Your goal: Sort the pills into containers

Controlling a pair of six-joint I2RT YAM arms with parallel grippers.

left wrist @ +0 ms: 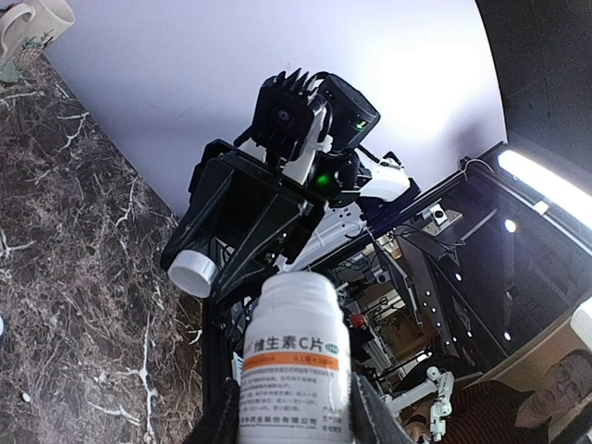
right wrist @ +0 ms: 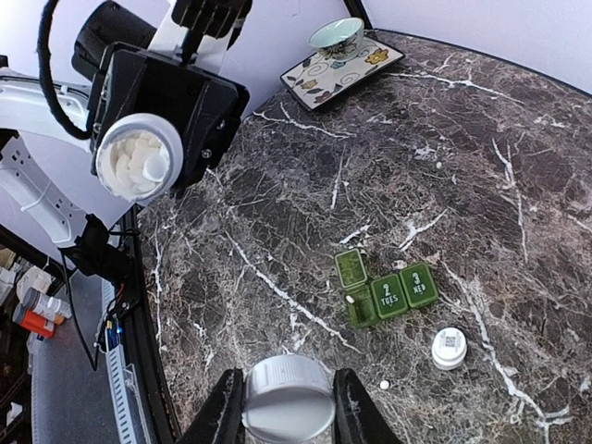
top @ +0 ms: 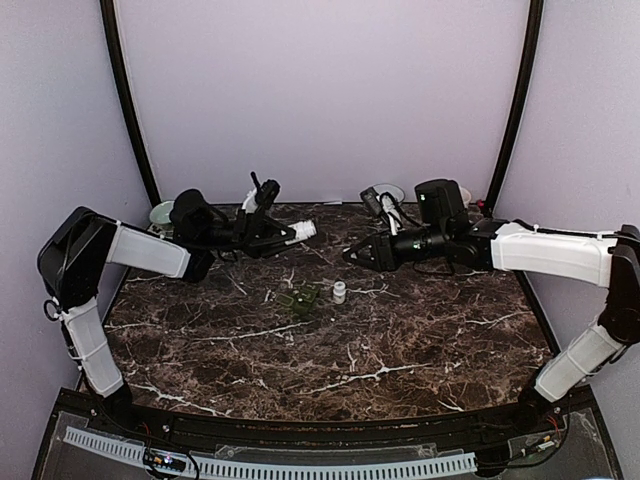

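My left gripper is shut on a white bottle with an orange-banded label. Its uncapped mouth, with white pills inside, shows in the right wrist view. My right gripper is shut on a white cap, clear of the bottle and to its right. Below on the table lies a green pill organizer; its TUES and WED lids are shut, and one compartment stands open with a white speck at its edge. A second white bottle, capped, stands upright beside it.
A loose white pill lies near the organizer. Toward the back left, a pale green bowl sits on a patterned tray. A mug stands at the far side. The front of the marbled table is clear.
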